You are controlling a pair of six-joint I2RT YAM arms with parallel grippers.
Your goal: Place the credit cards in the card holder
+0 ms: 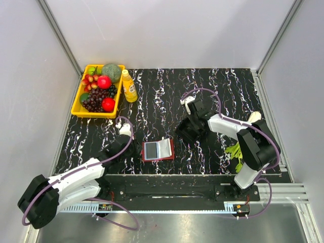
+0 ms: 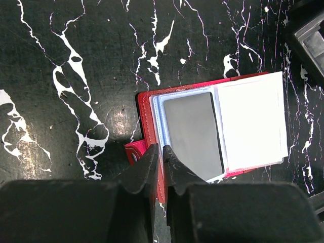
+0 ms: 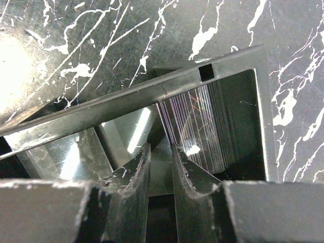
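A red card holder point(image 2: 147, 116) lies open on the black marble table, with a grey clear sleeve point(image 2: 192, 134) and a white one point(image 2: 250, 121). My left gripper is shut over its left edge, nothing visible between the fingertips. My right gripper is part open over a black tray point(image 3: 217, 68), its fingertips low inside it beside a stack of thin card edges point(image 3: 195, 126) and clear, shiny pieces. Whether anything is between those fingertips is hard to tell; the gap looks empty.
A yellow basket of fruit point(image 1: 80, 109) and an orange bottle point(image 1: 129, 88) stand at the back left. A leafy vegetable point(image 1: 235, 152) lies at the right edge, partly behind the right arm. The back middle of the table is clear.
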